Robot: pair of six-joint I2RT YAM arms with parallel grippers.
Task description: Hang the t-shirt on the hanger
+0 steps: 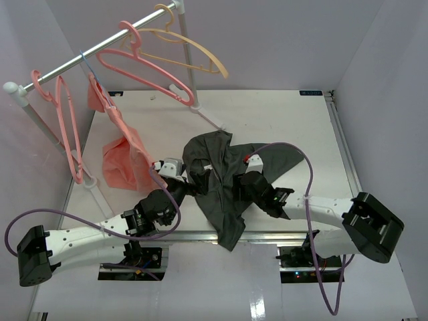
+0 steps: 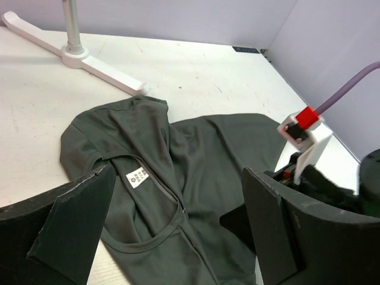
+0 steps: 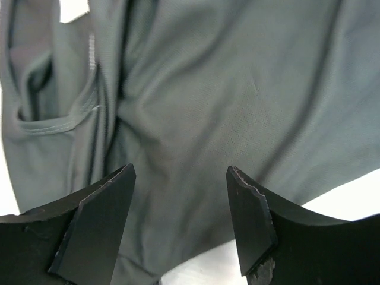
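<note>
A dark grey t shirt lies loosely spread on the white table, its neckline and white label showing in the left wrist view. My left gripper is at the shirt's left side, its fingers apart with nothing visible between them. My right gripper hangs over the shirt's middle; in the right wrist view its open fingers frame the fabric beneath. Whether they touch it I cannot tell.
A rack at upper left carries pink hangers, an orange hanger and a pink garment. Clear table lies behind the shirt; walls stand on both sides.
</note>
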